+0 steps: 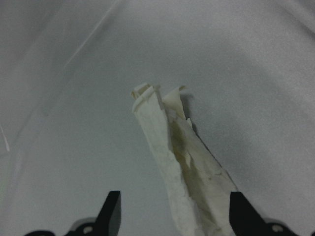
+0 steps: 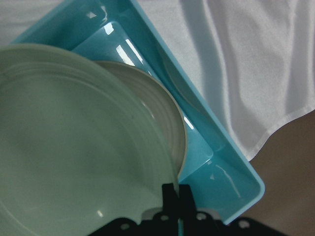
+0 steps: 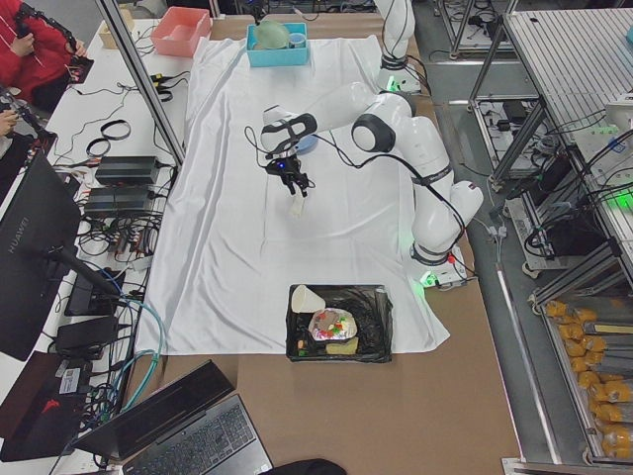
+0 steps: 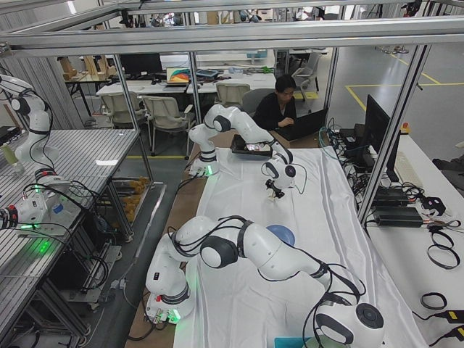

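A crumpled cream paper strip (image 1: pixel 162 147) lies on the white cloth, seen small below the left gripper (image 3: pixel 297 183) in the camera left view. In the left wrist view the left gripper is open, its fingertips either side of the strip's lower part. The right gripper is at the rim of a green plate (image 2: pixel 78 142), its fingers close together on that rim. The plate is in a blue tray (image 2: pixel 231 182) over a beige dish (image 2: pixel 167 123). A blue plate (image 4: pixel 281 233) lies on the cloth.
A black lined bin (image 3: pixel 373 322) with a cup and waste stands at the near end of the cloth. A pink bin (image 3: pixel 181 32) sits on the side table. The cloth around the strip is mostly clear.
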